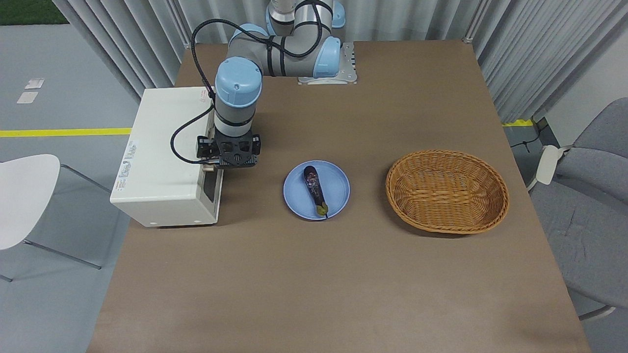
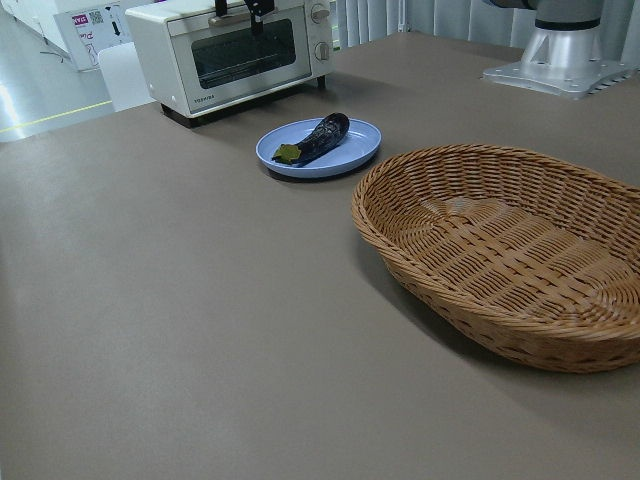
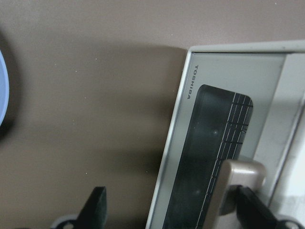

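My gripper is over the front of the white Toshiba toaster oven, at its door handle. In the wrist view the right black finger lies against the handle and the left one stands off to the left over the tabletop, so the fingers look open. An eggplant lies on a blue plate beside the oven. The oven door is upright and shut in the left view.
An oval wicker basket stands right of the plate. The front of the brown table is clear. The arm's base is at the back of the table, and chairs flank it.
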